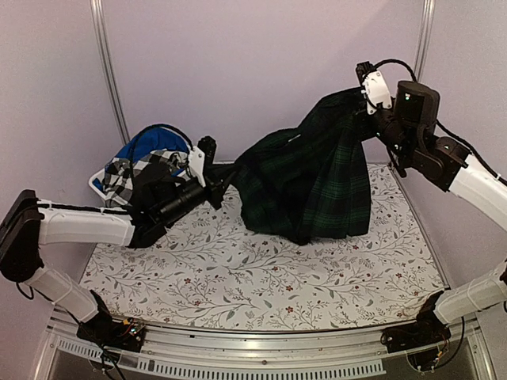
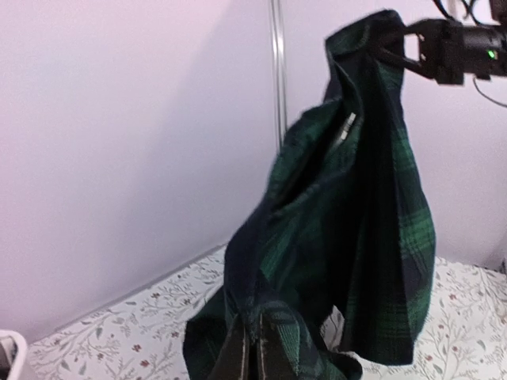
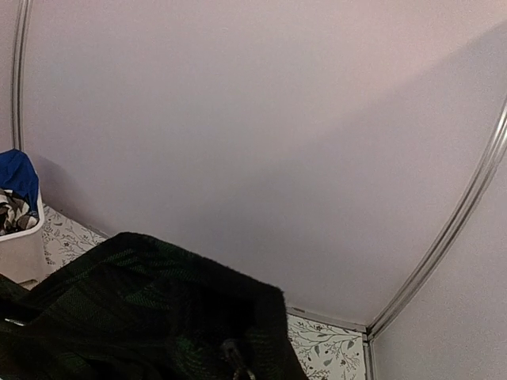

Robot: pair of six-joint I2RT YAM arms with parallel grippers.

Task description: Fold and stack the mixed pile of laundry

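Note:
A dark green plaid cloth (image 1: 317, 182) hangs stretched between my grippers above the patterned table. My right gripper (image 1: 364, 111) holds it high at the upper right, shut on a bunched top part. My left gripper (image 1: 226, 176) is lower, at the cloth's left end, shut on it; in the left wrist view its fingers (image 2: 269, 360) grip the fabric at bottom center. In the right wrist view the cloth (image 3: 142, 309) fills the lower left and mostly hides that gripper.
A white basket (image 1: 99, 184) with blue and checked laundry (image 1: 150, 142) stands at the back left, partly behind my left arm. The front of the table (image 1: 269, 293) is clear. Walls close in the back and sides.

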